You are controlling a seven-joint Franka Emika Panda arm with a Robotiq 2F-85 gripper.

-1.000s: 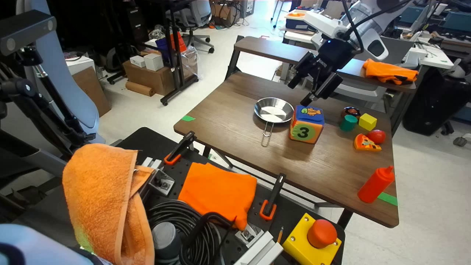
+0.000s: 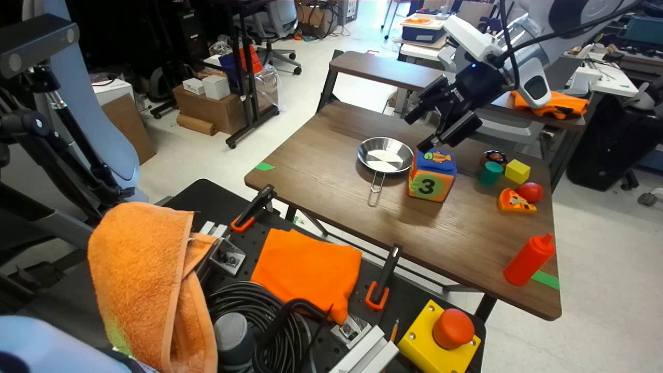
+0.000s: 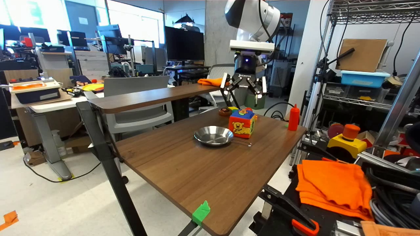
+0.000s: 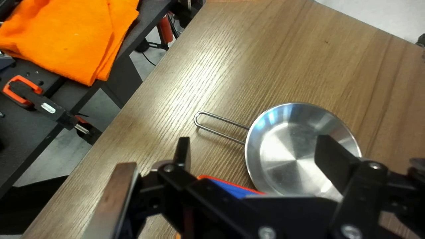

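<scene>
My gripper [image 2: 416,133] hangs open above the table, beyond the soft cube [image 2: 432,177] as seen in exterior view 1. Nothing is between its fingers. The cube has colored faces, a green "3" patch on one side and a blue top. Left of it lies a shallow metal pan [image 2: 385,155], its wire handle toward the table's near edge. In the wrist view the pan [image 4: 295,151] fills the right middle, partly covered by one dark finger [image 4: 334,161]. Only a blue and red edge of the cube [image 4: 235,188] shows there behind the gripper.
A teal cup [image 2: 490,173], yellow block [image 2: 517,171], red ball [image 2: 530,192] and toy pizza slice [image 2: 516,201] cluster at the table's right. A red squeeze bottle [image 2: 529,260] stands near the right corner. The left part of the wooden table [image 2: 311,155] is clear.
In exterior view 1 the arm and gripper have shifted slightly, the wrist moving a little to the right. The cube, pan and other objects lie where they were.
</scene>
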